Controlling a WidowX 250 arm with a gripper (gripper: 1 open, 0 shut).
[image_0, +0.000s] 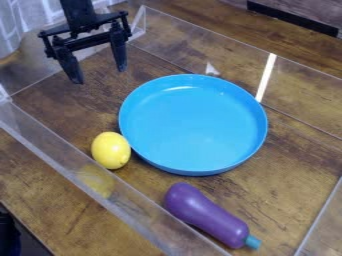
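Observation:
My black gripper (99, 68) hangs in the upper left of the camera view, open, its two fingers apart with nothing between them, above the wooden floor to the upper left of a large blue plate (193, 120). A yellow lemon (111, 149) lies just off the plate's lower left edge. A purple eggplant (207, 215) with a teal tip lies below the plate at the lower right. The plate is empty.
Clear low walls run along the left (54, 155) and right sides of the wooden surface (294, 110). A small white piece and a white strip lie behind the plate. Bare wood shows right of the plate.

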